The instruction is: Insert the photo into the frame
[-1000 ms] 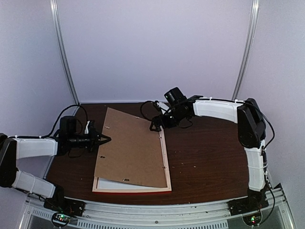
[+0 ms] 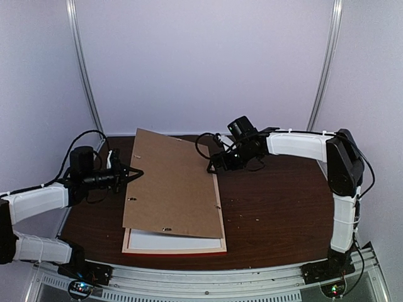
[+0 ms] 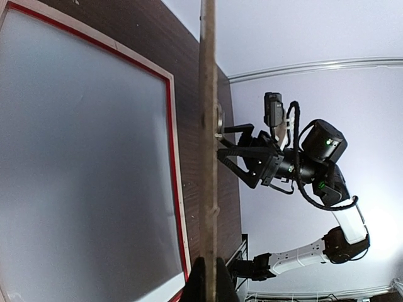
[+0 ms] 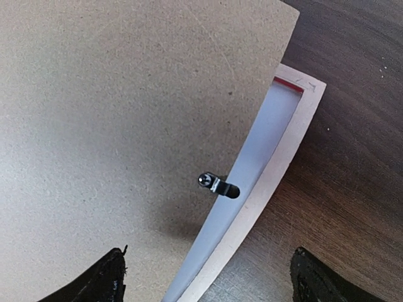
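A brown backing board point(image 2: 173, 189) with small metal clips lies tilted and askew over the wooden frame point(image 2: 223, 233). In the left wrist view the board point(image 3: 208, 126) appears edge-on, raised above the frame, and my left gripper is shut on its left edge. Inside the red-lined frame point(image 3: 175, 170) lies a pale, smooth sheet point(image 3: 82, 157); whether this is the photo I cannot tell. My right gripper is open near the board's upper right edge, nothing between its fingers. One metal clip point(image 4: 217, 185) projects past that edge.
Dark brown table point(image 2: 277, 207) surrounds the frame, with wide bare room to the right. Pale walls point(image 2: 208, 63) close off the back and sides. A metal rail point(image 2: 208, 283) runs along the front.
The left gripper and the board have shifted slightly toward the back, uncovering a little more of the frame's front. My right gripper has moved a little to the right.
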